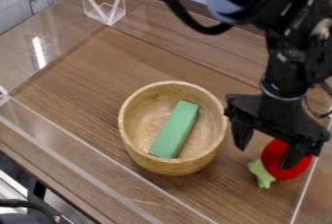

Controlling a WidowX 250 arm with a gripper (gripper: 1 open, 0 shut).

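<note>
My black gripper (273, 131) hangs at the right, its fingers spread over and around a round red object (285, 158) with a green top (262, 174), lying on the wooden table. Whether the fingers touch it I cannot tell. Left of it stands a tan bowl (136, 131) holding a green oblong block (176, 129).
A clear plastic object (104, 5) sits at the upper left. The table's middle and left (91, 82) are mostly bare. A black cable or arm part reaches across the top, and dark items show at the lower left edge.
</note>
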